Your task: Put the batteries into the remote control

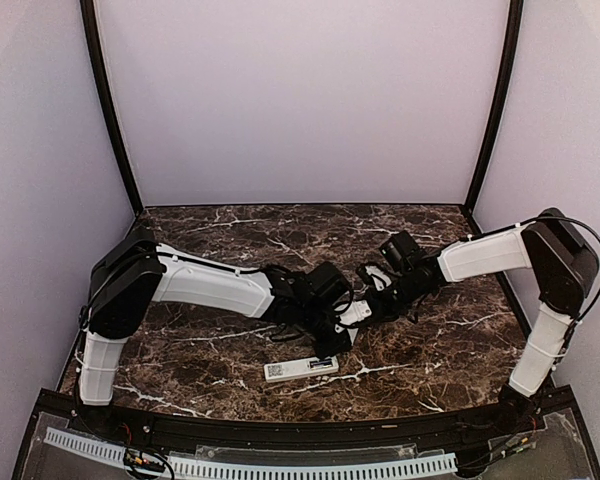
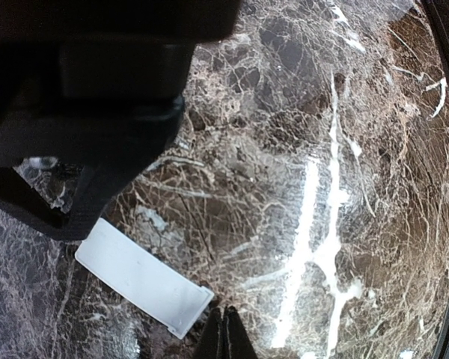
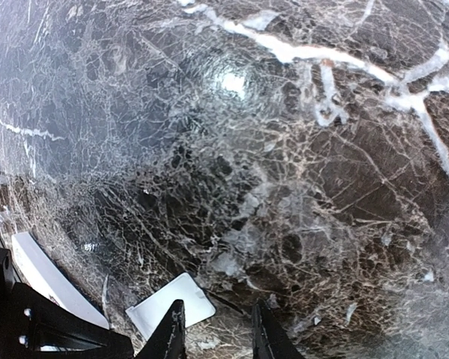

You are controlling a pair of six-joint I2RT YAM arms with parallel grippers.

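Note:
The white remote [image 1: 290, 370] lies on the marble table near the front, its right end showing a dark compartment under my left arm. A white battery cover [image 2: 142, 277] lies just beside my left gripper, whose fingertips are shut with nothing visible between them. In the right wrist view the cover [image 3: 165, 310] sits at my right gripper, whose fingers stand apart, one over the cover's edge; the remote [image 3: 52, 277] lies to its left, partly hidden by the other gripper. Whether anything is inside the compartment is too small to tell.
Both arms meet closely over the middle front of the marble table [image 1: 210, 400]. The back half of the table is clear. Walls stand at the back and both sides.

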